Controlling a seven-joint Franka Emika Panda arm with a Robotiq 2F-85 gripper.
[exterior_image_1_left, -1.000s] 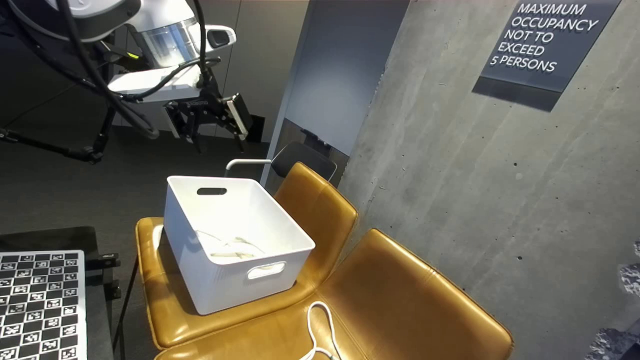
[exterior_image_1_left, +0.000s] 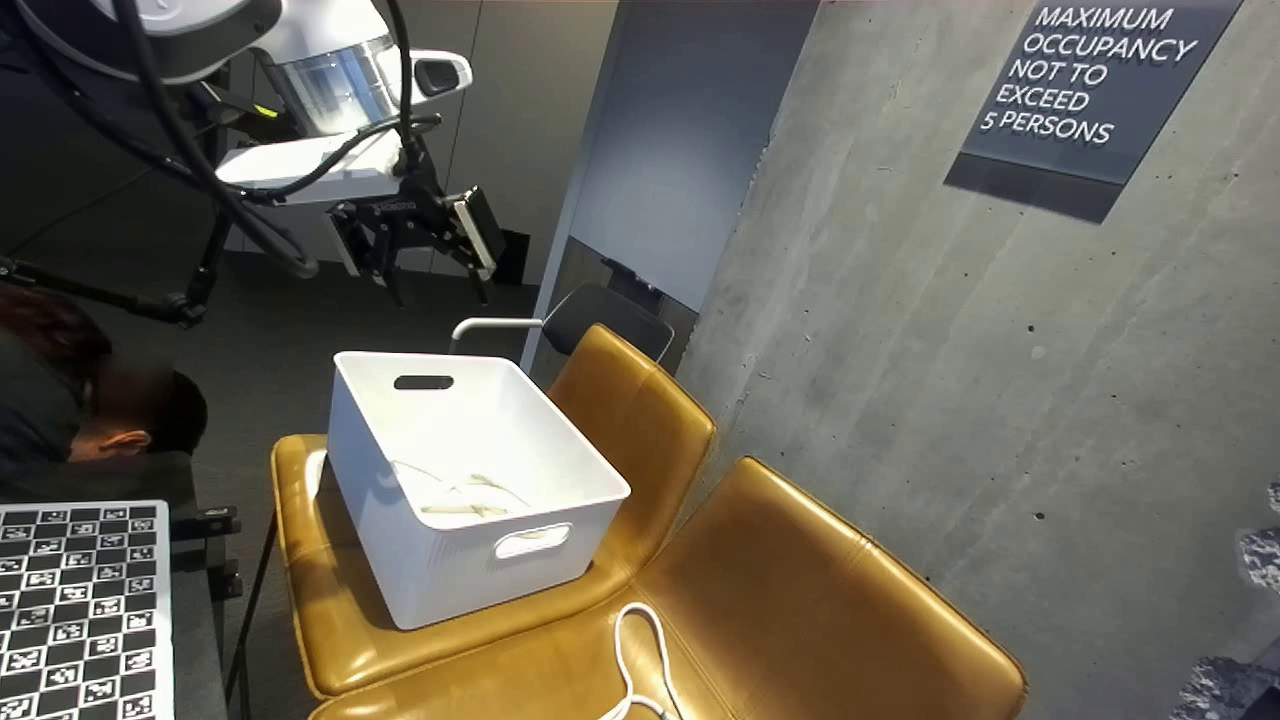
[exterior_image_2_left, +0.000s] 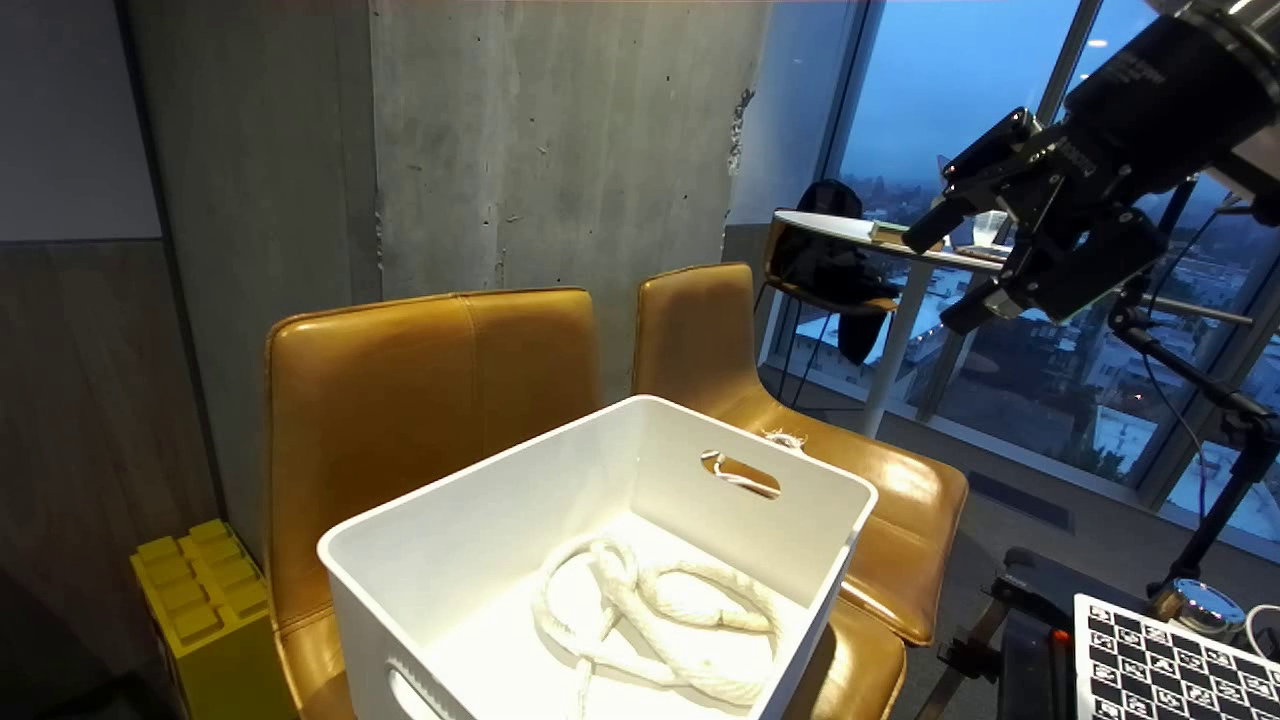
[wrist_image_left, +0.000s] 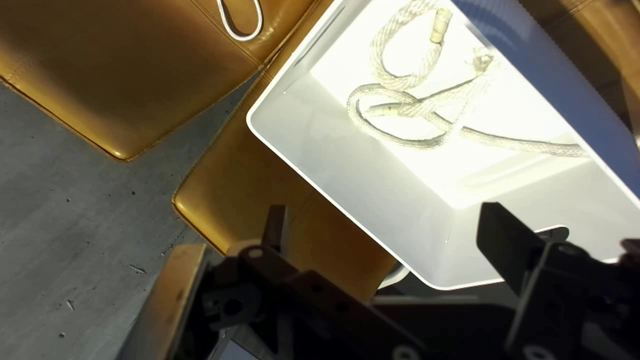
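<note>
In exterior view 2, a coiled off-white rope (exterior_image_2_left: 636, 612) lies on the floor of a white plastic bin (exterior_image_2_left: 468, 480). The wrist view shows the same rope (wrist_image_left: 420, 111) in loose loops, with bound ends. The bin (exterior_image_1_left: 480, 552) rests on a tan leather chair (exterior_image_1_left: 294, 504). A thinner white cord (exterior_image_1_left: 630, 672) lies looped on the neighbouring seat. My gripper (exterior_image_1_left: 438, 288) hangs in the air above and behind the bin. Its fingers (wrist_image_left: 507, 240) stand wide apart in the wrist view, so it is open, with nothing between them.
A concrete wall (exterior_image_1_left: 960, 396) rises behind the chairs. A patterned marker board (exterior_image_1_left: 84, 612) lies on a dark surface at the left. A person (exterior_image_1_left: 114, 420) leans low beside it. The yellow block-shaped box (exterior_image_2_left: 216, 600) stands left of the chairs in exterior view 2.
A person's head and shoulder have come into exterior view 1 at the left edge. The arm, gripper, bin and rope look unmoved.
</note>
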